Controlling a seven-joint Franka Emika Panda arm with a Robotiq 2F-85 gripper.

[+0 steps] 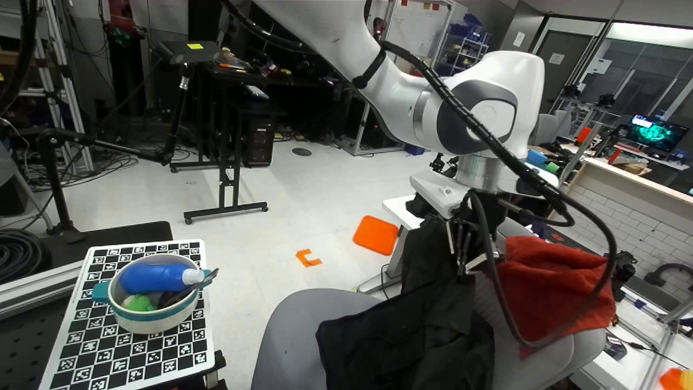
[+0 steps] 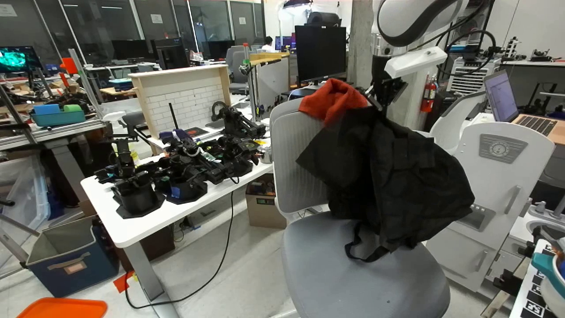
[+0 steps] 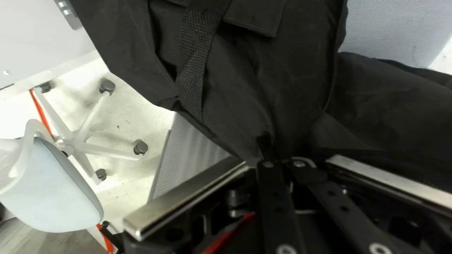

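A black cloth bag with a strap drapes over the grey chair, its upper edge bunched to a peak. At that peak my gripper points downward, fingers closed on the cloth. Folds of the black bag converge on the gripper in the wrist view; how much fabric lies between the fingertips is hidden. From the other side, the bag hangs below the gripper and spreads over the seat. A red cloth lies on the chair's backrest beside the gripper.
A white table with several black devices stands beside the chair. A checkered board carries a pot holding a blue bottle. Open floor lies between the board and the table.
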